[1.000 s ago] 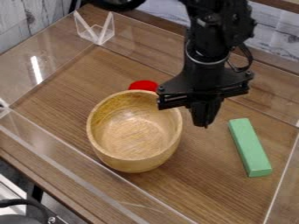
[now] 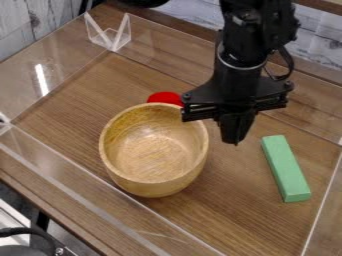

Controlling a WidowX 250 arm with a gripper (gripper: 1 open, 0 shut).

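My black gripper (image 2: 235,128) hangs over the middle of the wooden table, shut, with nothing seen between its fingers. It is just right of a wooden bowl (image 2: 151,152), which looks empty. A red object (image 2: 164,97) lies behind the bowl, partly hidden. A green block (image 2: 286,168) lies to the right of the gripper.
The table (image 2: 201,215) is clear in front and at the left. A transparent object (image 2: 110,30) stands at the back left edge. Black cables show at the lower left corner.
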